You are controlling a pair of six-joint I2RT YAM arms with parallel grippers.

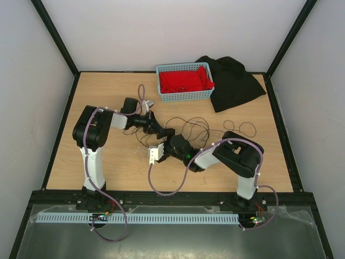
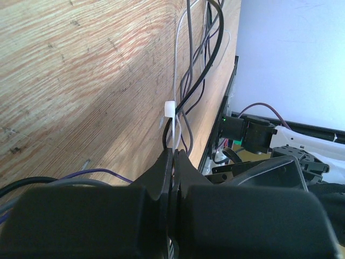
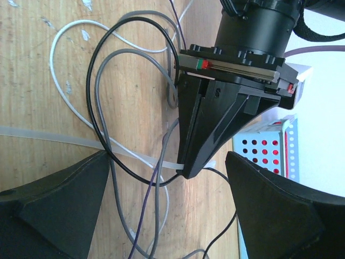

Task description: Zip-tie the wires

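In the left wrist view my left gripper is shut on a thin white zip tie, whose square head (image 2: pixel 170 109) shows just ahead of the fingertips. Black, grey and purple wires (image 2: pixel 186 97) run close beside that head. Seen from the right wrist, the pale strap (image 3: pixel 64 138) crosses the looped wires (image 3: pixel 156 199) and reaches the left fingertips (image 3: pixel 188 164). My right gripper is open around this spot, its fingers wide apart, gripping nothing. From above, both grippers meet near the table's middle and hide the tie.
A light blue basket (image 1: pixel 186 97) with red cloth (image 1: pixel 186 81) stands at the back, beside a black cloth (image 1: pixel 232 83). More loose wire (image 1: pixel 240 128) spreads to the right. The table's front left (image 1: pixel 121 172) is bare.
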